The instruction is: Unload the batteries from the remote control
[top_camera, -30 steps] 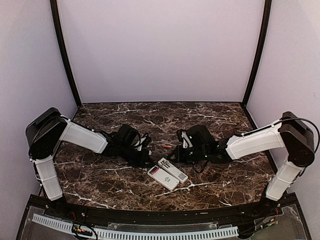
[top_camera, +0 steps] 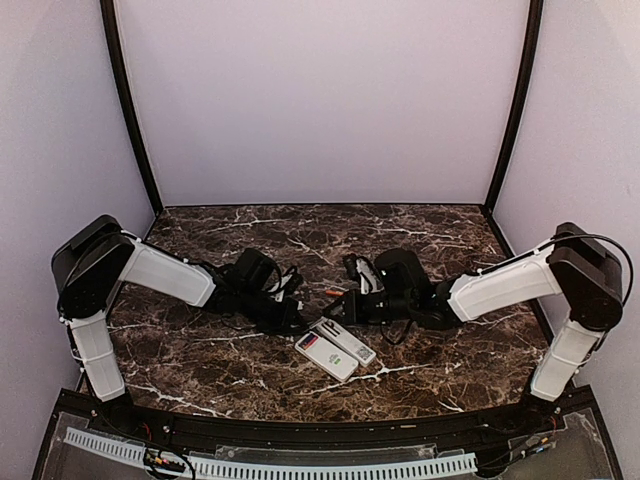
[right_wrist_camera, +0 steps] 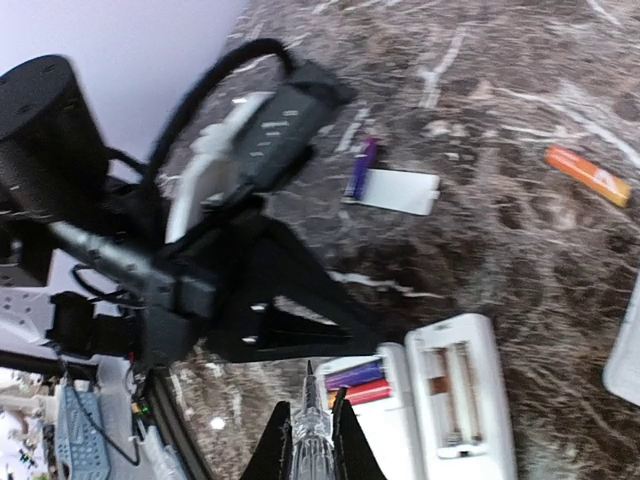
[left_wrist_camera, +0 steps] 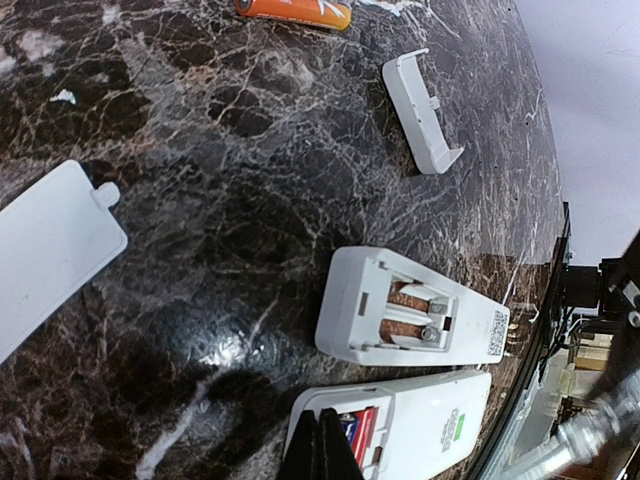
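Two white remotes lie side by side. The nearer remote [top_camera: 327,358] holds a red battery [right_wrist_camera: 368,392] and a blue-purple battery [right_wrist_camera: 352,376] in its open compartment. The other remote [left_wrist_camera: 473,320] has an open compartment with no battery showing. My left gripper is shut, its tips at the end of the nearer remote's compartment; nothing shows between them. Beyond the far remote's end hovers my right gripper [top_camera: 334,308]. In its own wrist view, the right gripper's fingers close on a narrow greyish thing [right_wrist_camera: 312,445], too blurred to name. An orange battery [left_wrist_camera: 293,10] lies loose on the marble.
A white cover [left_wrist_camera: 55,255] and a small white bracket-like piece [left_wrist_camera: 415,110] lie on the table. A purple item [right_wrist_camera: 364,168] rests by a white piece [right_wrist_camera: 400,190]. Both arms work close together; the outer marble is clear.
My right gripper has shifted slightly left, now partly over the far remote's end and near the orange battery. The left gripper and both remotes look unmoved.
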